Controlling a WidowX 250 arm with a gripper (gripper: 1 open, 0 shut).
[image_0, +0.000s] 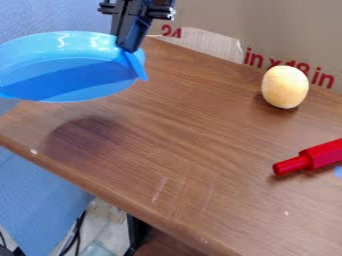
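My black gripper is at the top left, shut on the rim of a light blue plastic plate, which it holds in the air above the table's left edge, casting a shadow on the wood. A pale, egg-shaped object stands toward the back right. A red cylinder with a narrower handle, like a rolling pin, lies at the right edge, partly out of frame.
The wooden table has free room across its middle and front. A cardboard panel with red print stands along the back. Cables hang below the left edge.
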